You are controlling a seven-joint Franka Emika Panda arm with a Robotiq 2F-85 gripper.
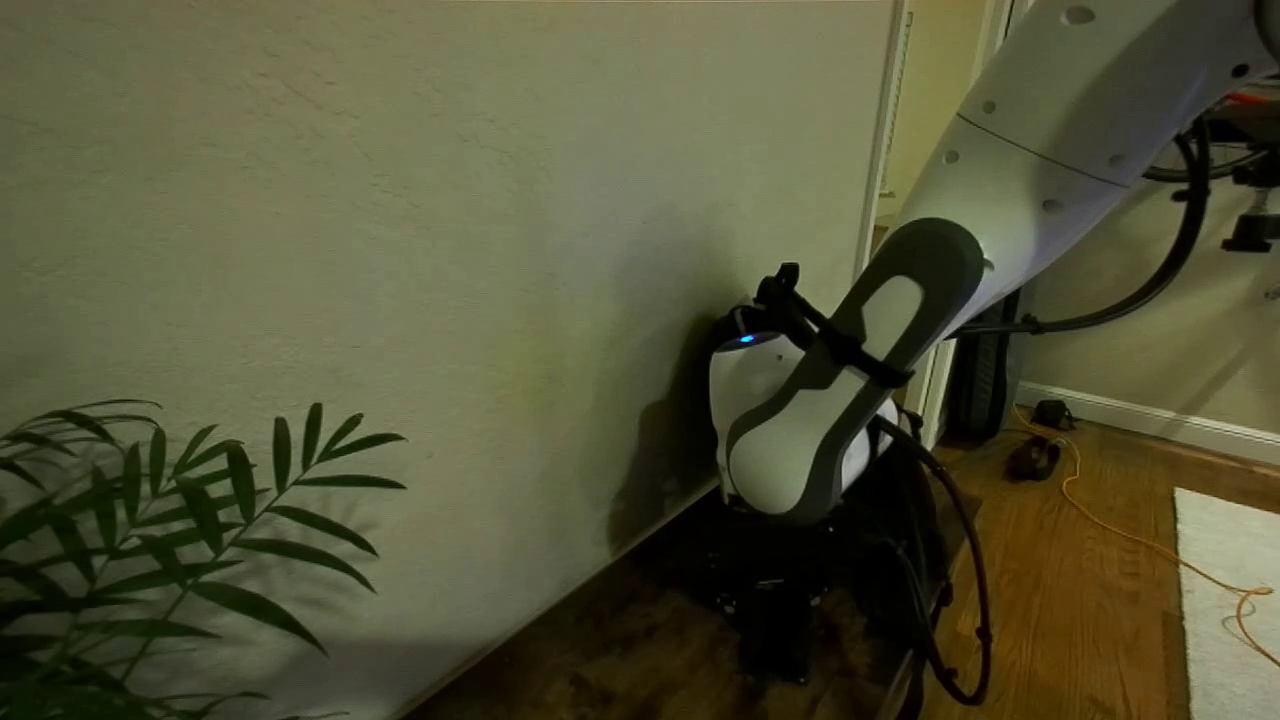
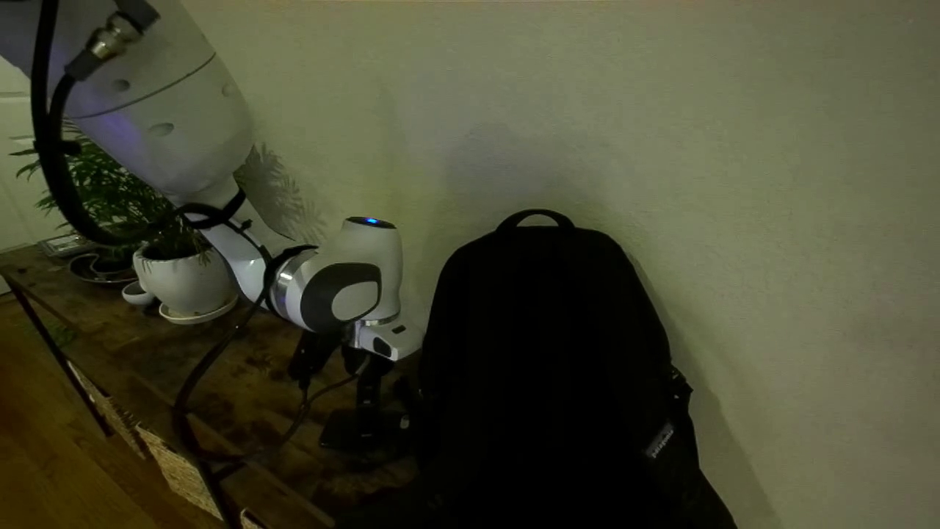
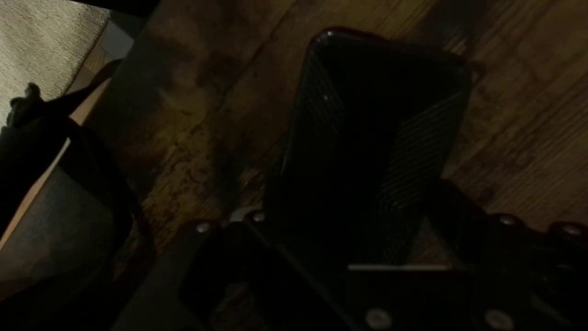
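Observation:
A black, open-topped box with ribbed inner walls (image 3: 424, 135) stands on the dark wooden tabletop (image 3: 187, 143), in the middle of the wrist view. My gripper is at the near end of this box, its dark fingers apart to the left and right of it. Whether they touch its walls is too dark to tell. In exterior view 2 the gripper (image 2: 368, 380) points down at the table, just left of a large black backpack (image 2: 546, 370). From exterior view 1, the box and fingers merge into one dark shape beneath the wrist.
A wall (image 1: 420, 240) runs close behind the arm. The backpack stands tight beside the wrist. Plants (image 1: 192, 540) occupy the table's other end, one in a white pot (image 2: 185, 281). A black cable (image 2: 189, 379) loops down from the arm past the table's front edge.

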